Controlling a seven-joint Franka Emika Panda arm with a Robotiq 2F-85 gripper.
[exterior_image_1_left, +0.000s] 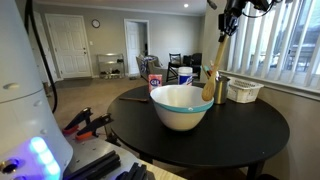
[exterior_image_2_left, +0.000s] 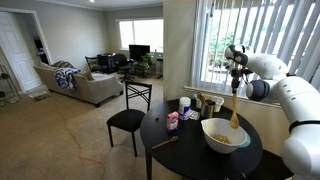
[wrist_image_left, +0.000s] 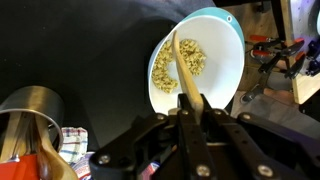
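Note:
My gripper is shut on the handle of a long wooden spoon, which hangs head down. In exterior view 1 the spoon head overlaps the right rim of a large white bowl; whether it touches cannot be told. Exterior view 2 shows the spoon head above the bowl's far right side. From the wrist, the spoon runs out from between the fingers across the bowl. Tan, crumbly food lies in the bottom of the bowl, partly behind the spoon.
Beside the bowl stands a metal canister holding utensils. A white basket, a red-labelled container and a blue-and-white container are farther back. Another wooden utensil lies on the black round table. The table's right side is clear.

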